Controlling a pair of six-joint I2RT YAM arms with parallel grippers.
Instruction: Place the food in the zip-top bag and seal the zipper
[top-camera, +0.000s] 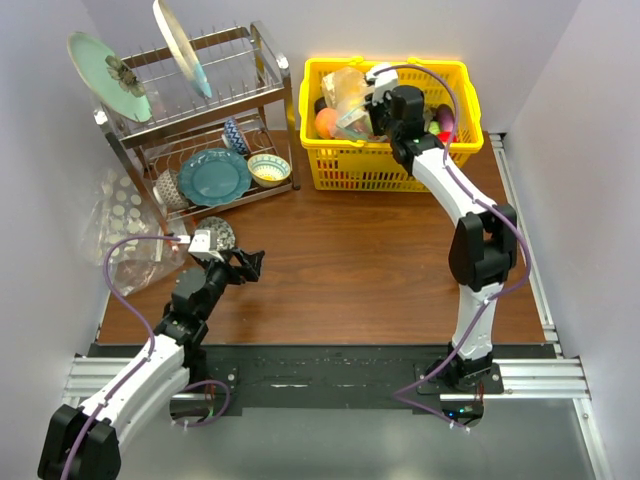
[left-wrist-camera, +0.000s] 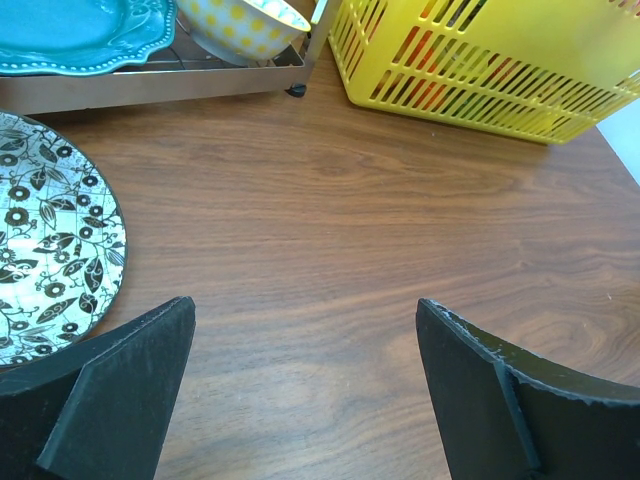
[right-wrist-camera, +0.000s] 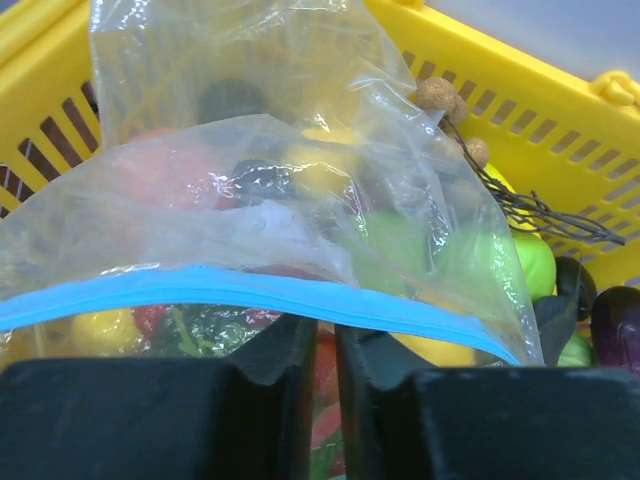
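Note:
A clear zip top bag (right-wrist-camera: 290, 190) with a blue zip strip (right-wrist-camera: 220, 287) lies over the food in the yellow basket. In the right wrist view my right gripper is at the strip, its fingertips close together with a narrow gap. Whether the bag's edge is caught between them cannot be made out. Food shows through and around the plastic, including an eggplant (right-wrist-camera: 615, 325), a green item (right-wrist-camera: 537, 265) and an orange one (top-camera: 327, 123). My left gripper stands open and empty above the table, away from the basket.
The yellow basket (top-camera: 375, 170) stands at the back right of the table. A dish rack (top-camera: 150, 135) with plates and bowls is at the back left. Beside the left arm lie a patterned plate (left-wrist-camera: 55, 240) and a clear plastic bag (top-camera: 135, 240). The table's middle (top-camera: 340, 260) is bare.

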